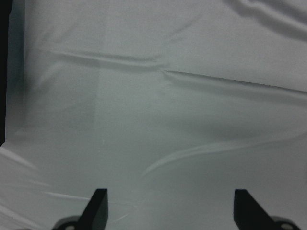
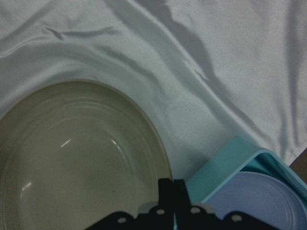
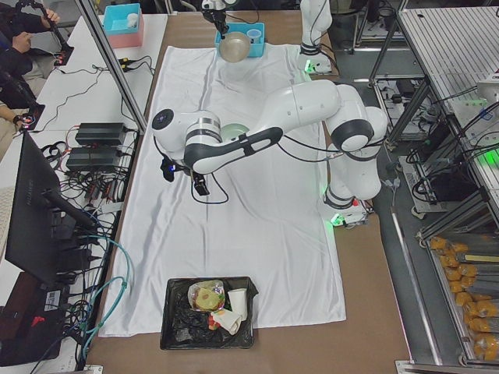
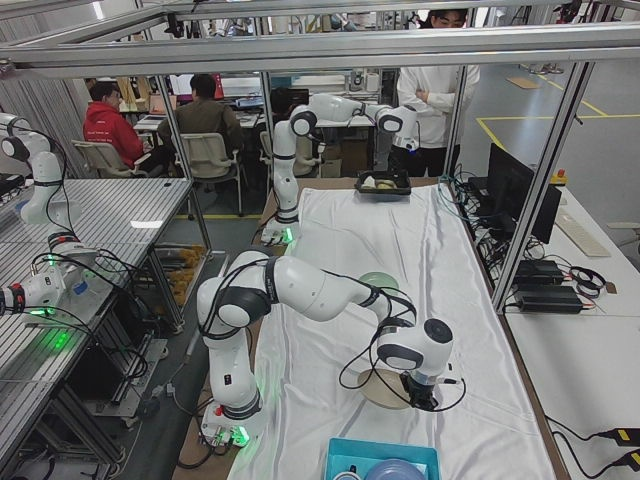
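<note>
A beige plate (image 3: pixel 235 47) is at the far end of the cloth, overlapping the blue bin (image 3: pixel 256 43) in the camera left view. In the right wrist view my right gripper is shut at the rim of the plate (image 2: pixel 81 148); the rim appears caught between its fingertips. A lilac lid or plate (image 2: pixel 254 201) lies in the bin (image 2: pixel 223 163). My left gripper stands open over bare cloth in the left wrist view. A green plate (image 3: pixel 234 131) is partly hidden behind the left arm.
A black tray (image 3: pixel 179 327) with food items and napkins sits at the near end. The white cloth (image 3: pixel 222 241) is clear between it and the left arm. Monitor and cables line the side table.
</note>
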